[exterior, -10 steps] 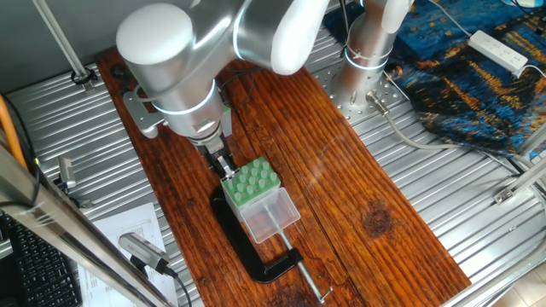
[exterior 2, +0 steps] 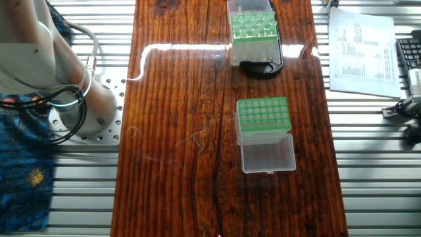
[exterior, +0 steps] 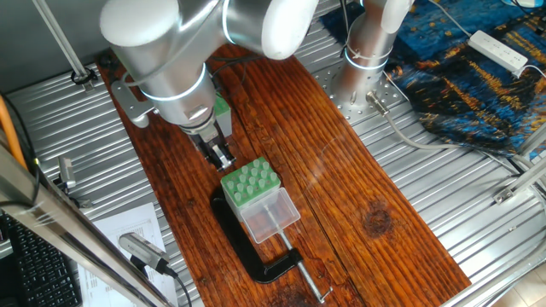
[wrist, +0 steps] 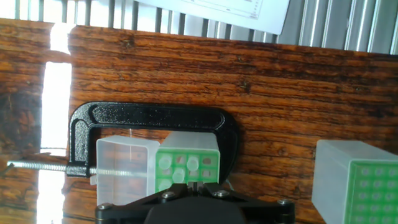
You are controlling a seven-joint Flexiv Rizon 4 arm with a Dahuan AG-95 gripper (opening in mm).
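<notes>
My gripper (exterior: 223, 162) hangs at the upper-left side of a green-topped tip box (exterior: 250, 181), a short way from its corner. Its fingertips (wrist: 187, 186) come together at the bottom of the wrist view, and I see nothing between them. The box's green top (exterior 2: 254, 27) carries several pale raised pieces in exterior view 2; some openings in it look empty in the wrist view. Its clear lid (exterior: 271, 215) is folded open. A second box (exterior 2: 264, 116) with a green grid top and an open clear lid (exterior 2: 268, 154) stands apart, no pieces standing up from it.
A black C-clamp (exterior: 246, 247) lies around the first box, its screw (exterior: 309, 280) reaching past the lid. Papers (exterior 2: 364, 49) lie off the board's edge. The wooden board (exterior: 358, 205) has wide bare areas. My arm's base (exterior: 357, 85) stands beside it.
My gripper is now farther from the first box's corner, up and to the left in exterior view 1. More of the second box shows behind the arm. The first box and clamp are where they were about a second ago.
</notes>
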